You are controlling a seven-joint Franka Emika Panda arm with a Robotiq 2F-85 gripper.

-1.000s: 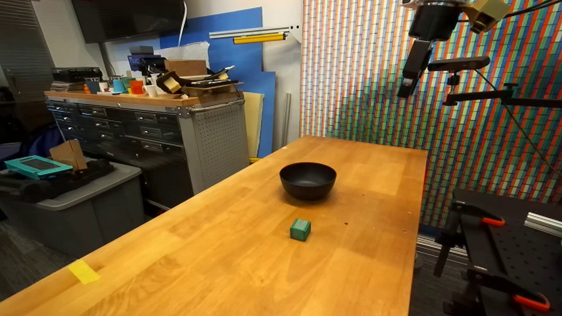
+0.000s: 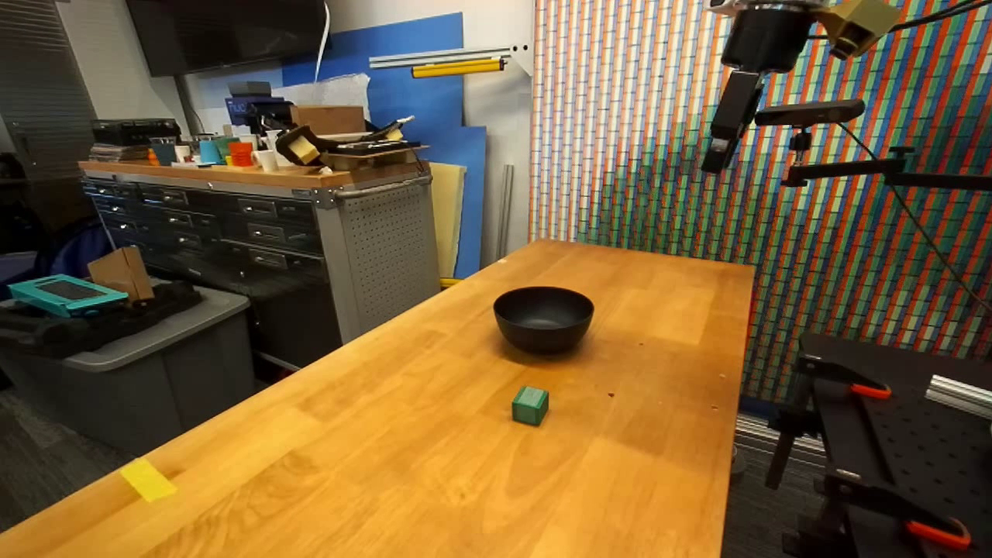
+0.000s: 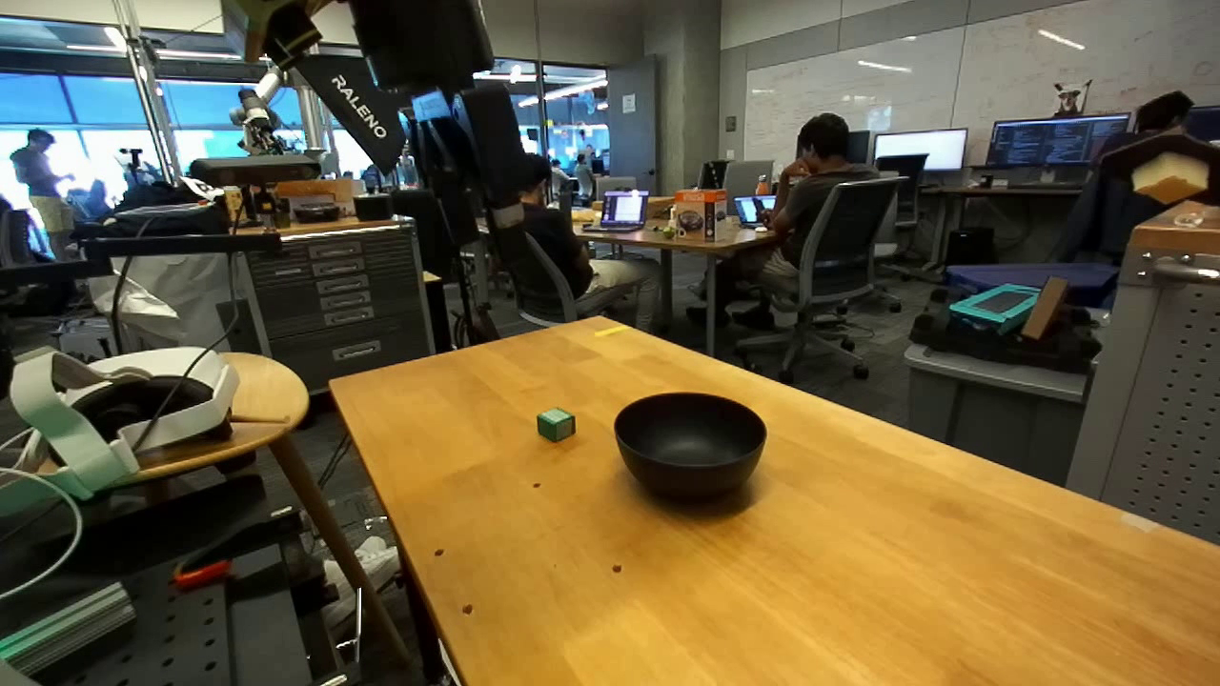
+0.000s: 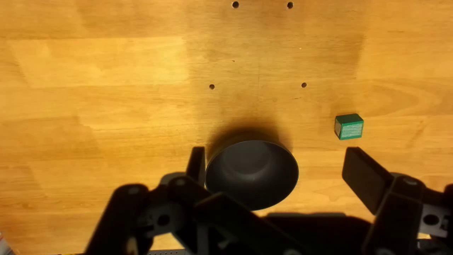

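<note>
A small green cube [image 2: 530, 406] rests on the wooden table, a short way from a round black bowl [image 2: 544, 321]. The bowl is upright, and its inside looks empty in the wrist view. My gripper is open, its two fingers spread wide with nothing between them. High above the tabletop, it hangs well clear of both objects. From the wrist, the bowl [image 4: 251, 174] appears below and between the fingers, partly covered by the left one. The cube [image 4: 349, 126] shows just beyond the right fingertip, fully visible.
Bare wood surrounds the cube and bowl on the table [image 3: 915, 549]. A yellow tape strip [image 2: 148, 479] is stuck near one table edge. A camera on a stand [image 2: 809, 113] is visible beside the arm. Several small holes dot the tabletop.
</note>
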